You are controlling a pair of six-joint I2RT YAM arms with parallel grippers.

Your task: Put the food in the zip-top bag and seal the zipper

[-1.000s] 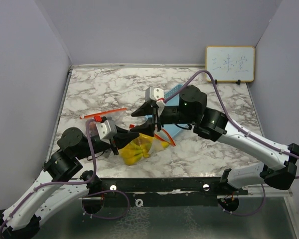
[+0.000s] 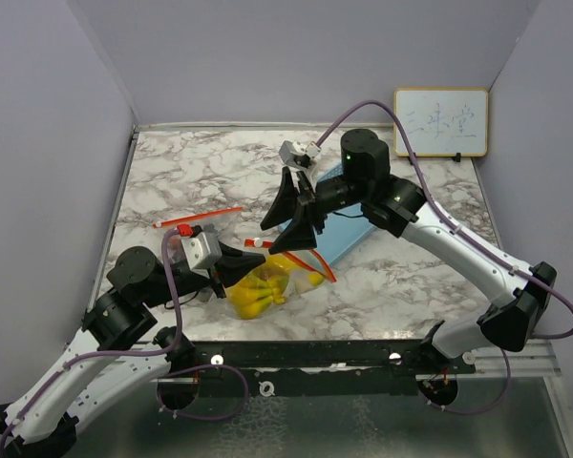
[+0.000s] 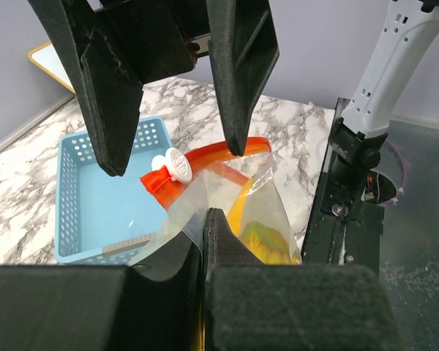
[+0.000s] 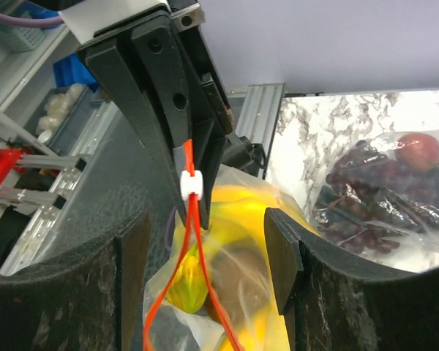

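A clear zip bag holds yellow bananas (image 2: 256,294) and a brown round item (image 4: 238,276). Its red-orange zipper (image 2: 317,261) is parted into two strands beyond the white slider (image 3: 178,165). My left gripper (image 2: 264,257) is shut, pinching the bag's clear film (image 3: 196,212) near the slider end. Near that end, my right gripper stands open with nothing between its fingers; the slider lies beyond them. In the left wrist view its dark fingertips (image 3: 117,150) appear above and on either side of the slider.
A second clear bag with grapes and a red fruit (image 4: 418,151) lies to the left, its orange zipper (image 2: 199,217) visible. Behind the right gripper sits an empty light-blue basket (image 3: 106,197). A whiteboard (image 2: 441,122) stands back right. Marble counter is free at right.
The right gripper has drawn back from the slider. The left arm stays still, and the bag has barely shifted.
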